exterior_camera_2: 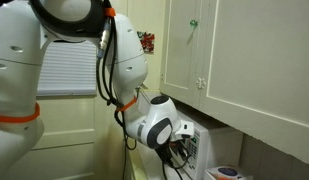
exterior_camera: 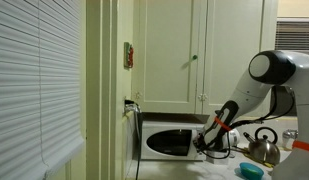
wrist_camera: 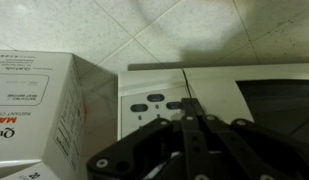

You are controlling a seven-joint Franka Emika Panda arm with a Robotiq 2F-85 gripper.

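Observation:
A white microwave [exterior_camera: 170, 139] with a dark oval door window stands on the counter under the cabinets. In the wrist view its control panel [wrist_camera: 139, 116] with dark buttons lies left of the door frame [wrist_camera: 220, 98]. A thin dark seam runs between them. My gripper is shut with its tips at that seam, and nothing shows between the fingers. Whether the tips touch the microwave or sit in the seam cannot be made out. From the side, the gripper [exterior_camera_2: 180, 147] is close to the microwave's front; the arm hides part of it.
An instant chai box [wrist_camera: 36, 112] stands beside the control panel. A kettle [exterior_camera: 262, 147] and a teal bowl [exterior_camera: 251, 171] are on the counter to the right. Closed cabinets [exterior_camera: 166, 60] hang above; a wall [exterior_camera: 123, 90] borders the left side.

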